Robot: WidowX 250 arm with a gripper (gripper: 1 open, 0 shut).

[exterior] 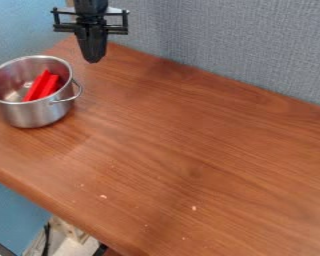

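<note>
A steel pot (32,112) with a wire handle stands at the left edge of the wooden table, a red object (43,85) lying inside it. My black gripper (92,50) hangs in the air above and behind the pot, slightly to its right, clear of it. Its fingers point down, and from this view I cannot tell whether they are open or shut; nothing large shows between them.
The wooden table (210,160) is bare across the middle and right. A grey padded wall (243,45) runs along the back, and a blue surface lies beyond the left edge.
</note>
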